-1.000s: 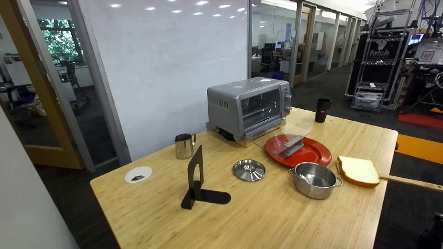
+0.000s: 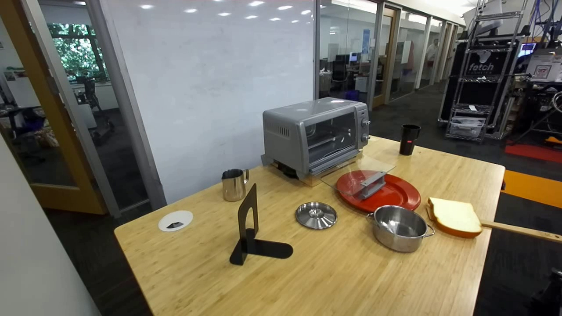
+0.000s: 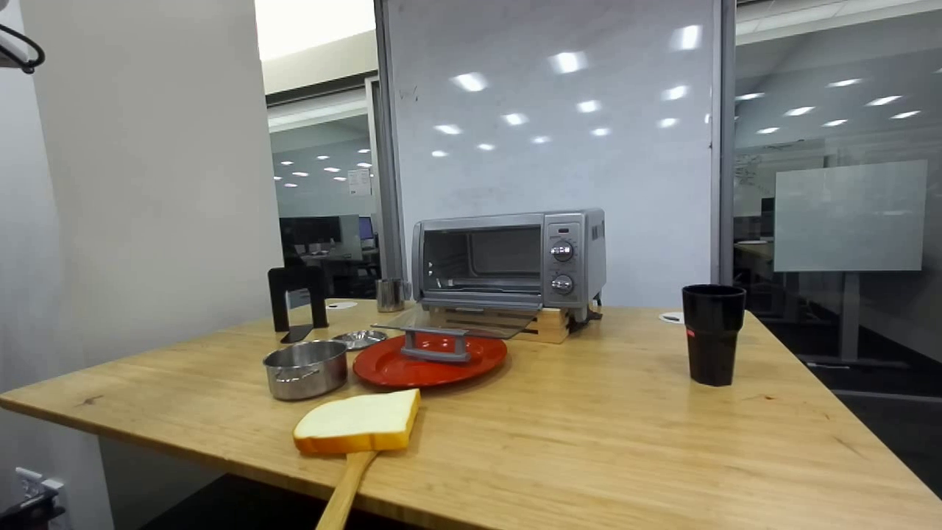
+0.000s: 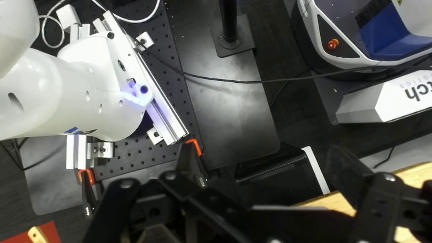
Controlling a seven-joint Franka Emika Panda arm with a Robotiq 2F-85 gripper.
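Note:
In the wrist view my gripper stands open, its dark fingers wide apart with no object between them. It is away from the tabletop items, and neither exterior view shows it clearly. A toaster oven (image 2: 316,134) has its glass door lowered, the grey handle (image 3: 434,345) over a red plate (image 3: 380,364). A bread slice (image 2: 454,215) rests at the end of a wooden handle (image 3: 348,495) that sticks out past the table edge. Beside the plate are a steel pot (image 2: 398,234) and a steel lid (image 2: 316,215).
A black bookend (image 2: 268,248) and a metal pitcher (image 2: 233,187) stand on the left side of the table; a black cup (image 3: 713,336) stands on the right. Below the gripper are the white arm base (image 4: 101,85) and a cable (image 4: 243,81). The front-left tabletop is clear.

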